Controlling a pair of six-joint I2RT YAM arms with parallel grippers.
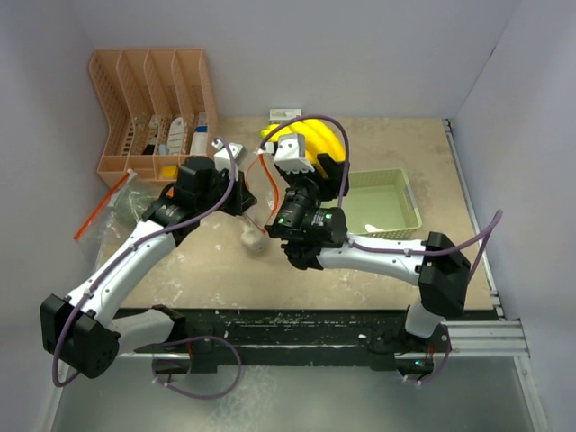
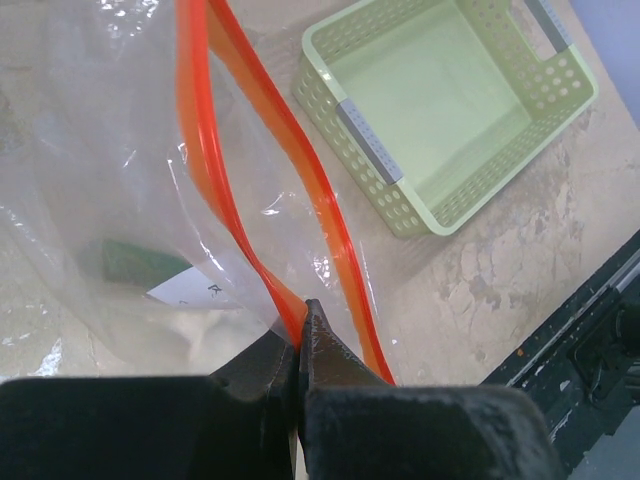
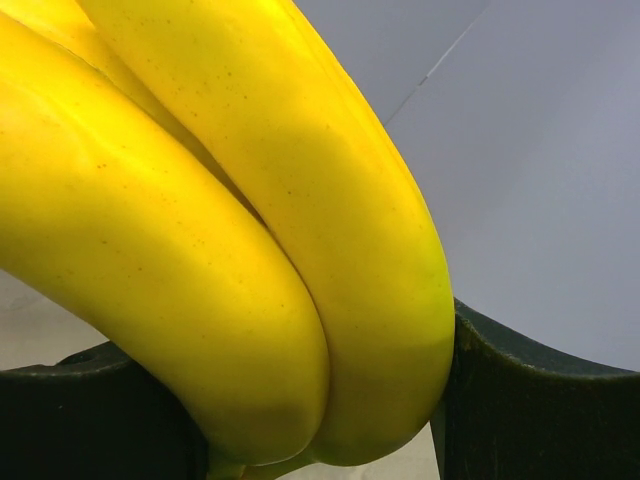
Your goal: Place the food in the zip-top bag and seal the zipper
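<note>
A clear zip top bag (image 1: 263, 191) with an orange-red zip edge stands between the two arms, its mouth spread into a tall loop. In the left wrist view, my left gripper is shut on the bag's orange edge (image 2: 204, 150). Inside or behind the clear film (image 2: 90, 170) shows something green and white; which one, I cannot tell. My right gripper is shut on a bunch of yellow bananas (image 3: 250, 200), holding it raised at the bag's right side. The right arm hides part of the bag in the top view.
An empty pale green basket (image 1: 380, 200) stands at the right. A tan divided rack (image 1: 135, 81) with small items is at the back left. Another bag with a red edge (image 1: 106, 205) lies at the far left. A small box (image 1: 285, 115) sits at the back wall.
</note>
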